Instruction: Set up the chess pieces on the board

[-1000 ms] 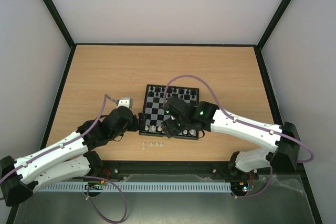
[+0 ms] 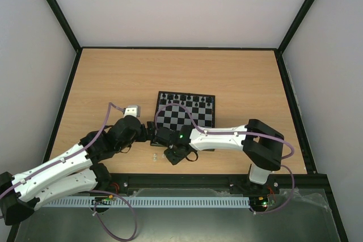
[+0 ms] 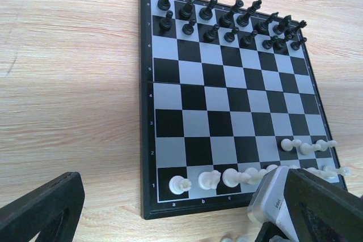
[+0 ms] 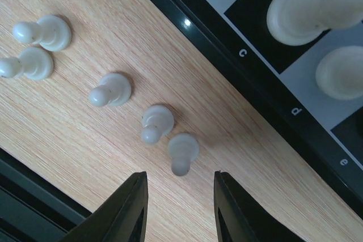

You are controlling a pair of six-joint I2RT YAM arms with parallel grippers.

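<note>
On the chessboard [image 3: 144,140], black pieces [image 3: 227,20] fill the two far rows in the left wrist view. White pieces [image 3: 210,179] line the near row, and a few white pawns [image 3: 307,148] stand in front of them at the right. Several loose white pawns [image 4: 157,123] stand on the wood beside the board's near edge in the right wrist view. My right gripper is over them, part open, its fingertips just short of the nearest pawn [image 4: 183,152] with nothing between them. My left gripper is open and empty at the board's left side.
Bare table [image 2: 119,72] surrounds the board at the back and sides. Both arms come close together near the board's front left corner. A dark frame edge [image 4: 34,196] runs along the table's front, near the loose pawns.
The right arm has swung left and toward the front, from over the board's near rows to the loose pawns. The left arm has stayed almost still.
</note>
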